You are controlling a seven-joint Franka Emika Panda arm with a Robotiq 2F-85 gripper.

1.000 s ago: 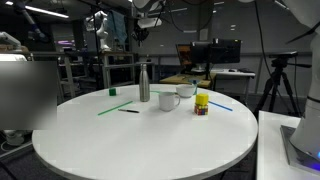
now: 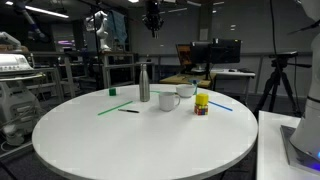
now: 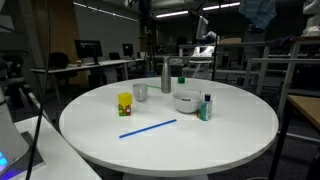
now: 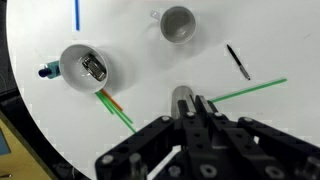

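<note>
High above the round white table (image 2: 80, 135), my gripper (image 2: 153, 34) points downward. In the wrist view the gripper's fingers (image 4: 207, 106) are together, with nothing visible between them. The top of a grey metal bottle (image 4: 181, 96) shows just past the fingertips, well below them; the bottle (image 2: 144, 84) stands upright on the table. Nearby stands an empty white mug (image 4: 178, 24). A white bowl (image 4: 84, 68) holds a small dark, metallic-looking item. Beside the bowl is a small blue-capped bottle (image 3: 206, 108).
A yellow and red block toy (image 3: 125, 105) stands near a blue stick (image 3: 148, 129). Green sticks (image 4: 252, 89), an orange stick (image 4: 110, 99) and a black pen (image 4: 238, 62) lie flat. A small green block (image 2: 112, 92) sits at the far side. The table's near left is clear.
In exterior view 1 my gripper has moved to the right, staying high above the table. The tabletop objects have not moved.
</note>
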